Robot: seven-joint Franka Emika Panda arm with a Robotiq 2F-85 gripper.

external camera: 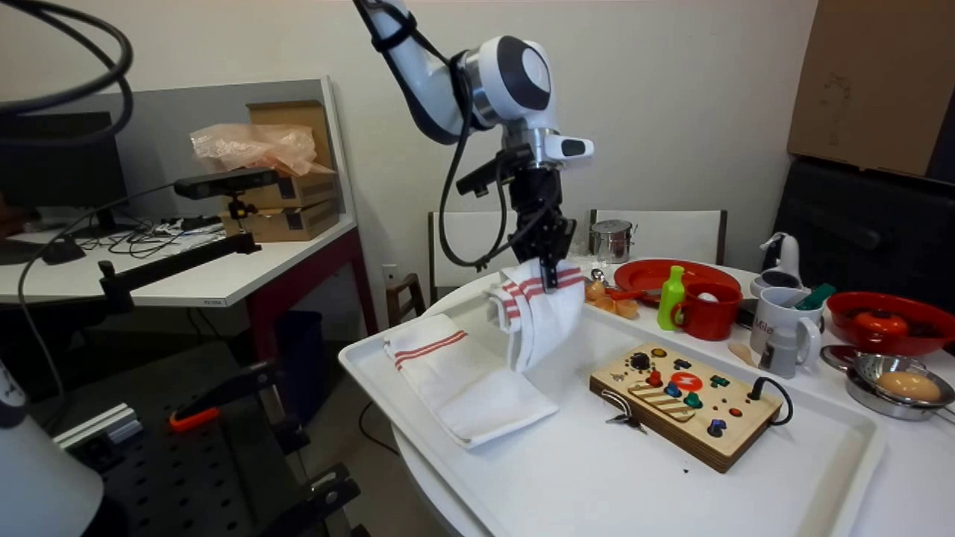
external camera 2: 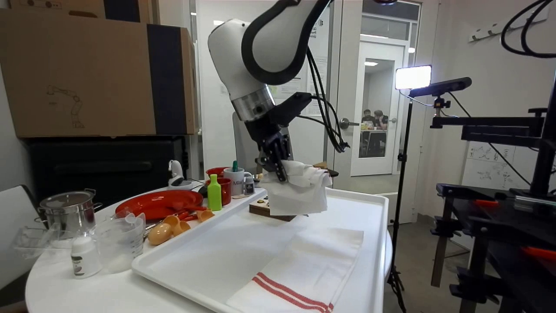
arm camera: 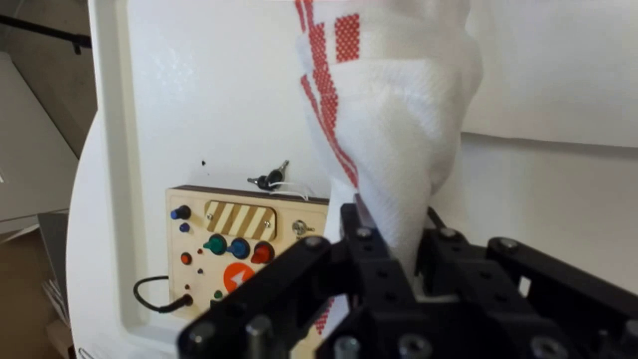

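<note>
A white towel with red stripes [external camera: 548, 318] hangs bunched from my gripper [external camera: 550, 279], which is shut on it above the tray. In the wrist view the held towel [arm camera: 400, 119] runs up from between the fingers in a thick fold. A second white towel with red stripes [external camera: 474, 385] lies flat on the left part of the white tray [external camera: 573, 474]. From the other side, the hanging towel [external camera 2: 297, 190] is clear of the flat towel [external camera 2: 312, 261]. The held towel's lower edge hangs free.
A wooden control box [external camera: 685, 403] with knobs sits on the tray, a small key bunch [external camera: 622, 413] beside it. Behind the tray's far rim stand a green bottle [external camera: 671, 298], a red mug [external camera: 709, 312] and a white mug [external camera: 779, 318]. The tray's front right is clear.
</note>
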